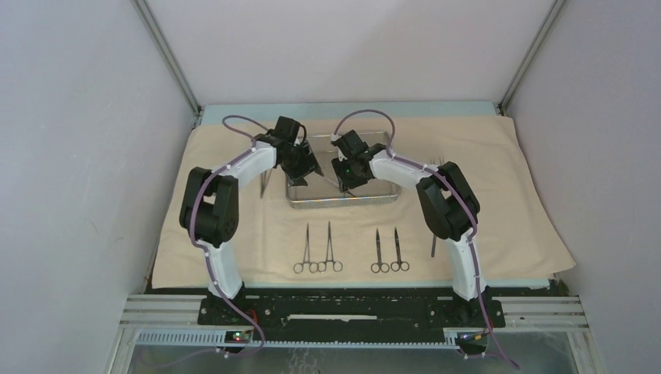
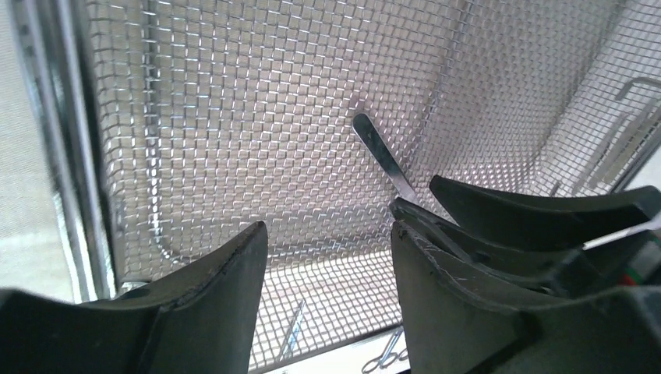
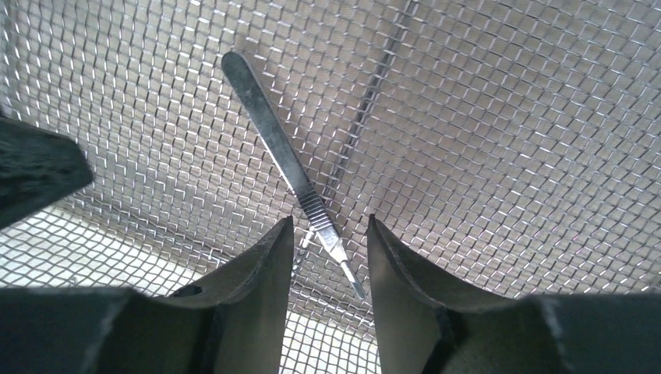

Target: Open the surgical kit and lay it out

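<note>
A slim metal scalpel handle (image 3: 269, 128) lies slantwise on the mesh floor of the wire tray (image 1: 343, 201). My right gripper is over its narrow end, with the two fingers apart on either side; whether they touch it cannot be made out. Over the tray's left part, my left gripper is open and empty, with bare mesh below. Part of the handle (image 2: 378, 152) shows beyond it in the left wrist view, the rest hidden behind the right gripper's dark fingers (image 2: 538, 214).
In front of the tray, two clamps (image 1: 330, 248) and two pairs of scissors (image 1: 379, 253) lie on the beige cloth (image 1: 514, 195). Thin instruments (image 1: 264, 181) lie left of the tray, others (image 1: 433, 245) to its right. Both grippers are close together inside the tray.
</note>
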